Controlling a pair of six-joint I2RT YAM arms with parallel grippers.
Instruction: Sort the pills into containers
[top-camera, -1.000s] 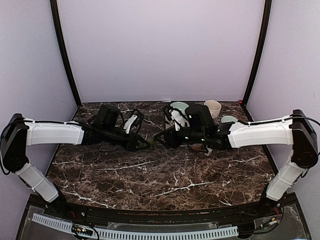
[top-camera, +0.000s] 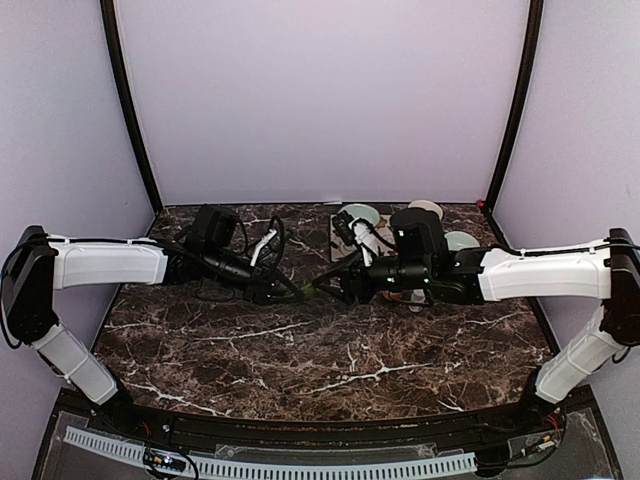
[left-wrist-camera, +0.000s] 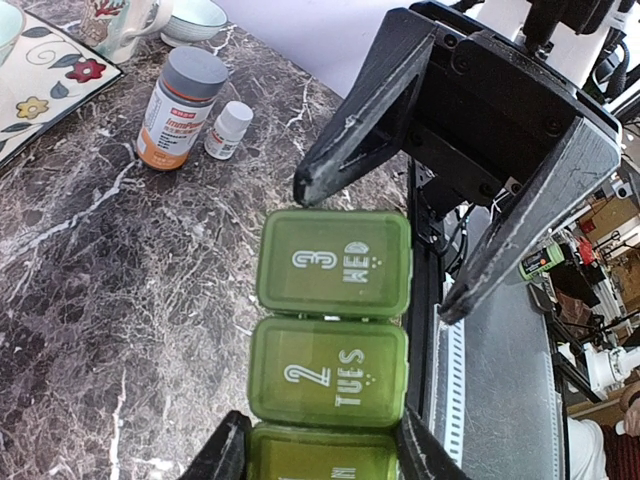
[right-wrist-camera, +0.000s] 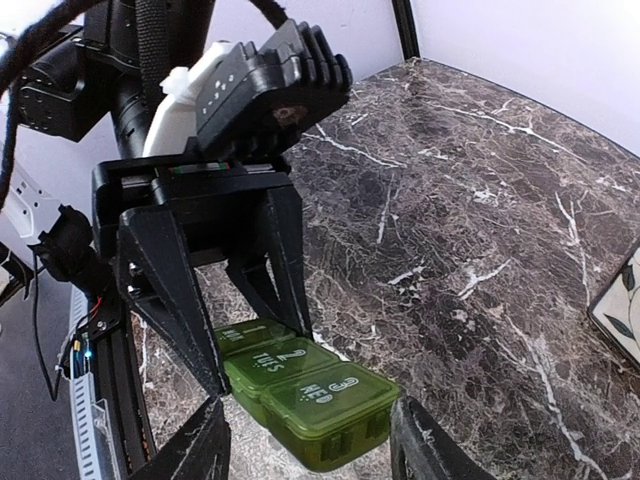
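Observation:
A green weekly pill box (left-wrist-camera: 333, 262), its lids marked WED, TUES and a partly hidden one, is held above the table. My left gripper (top-camera: 302, 293) is shut on it, with the fingers (left-wrist-camera: 222, 450) on either side of the partly hidden compartment. Facing the WED end, my right gripper stands open with its fingers spread and nothing gripped. In the left wrist view its fingers (left-wrist-camera: 350, 140) are apart, beyond the WED compartment. All lids in view look closed; no loose pills can be made out.
An orange-labelled bottle (left-wrist-camera: 180, 110) with a grey cap and a small white bottle (left-wrist-camera: 229, 130) stand on the marble table (left-wrist-camera: 110, 250). Behind them are a flowered tray (left-wrist-camera: 50, 85), a mug (left-wrist-camera: 120, 25) and a bowl (left-wrist-camera: 193, 20). The front of the table is clear.
My right arm has shifted a little to the right, and its gripper has drawn slightly away from the left one. The left arm and the pill box have barely moved.

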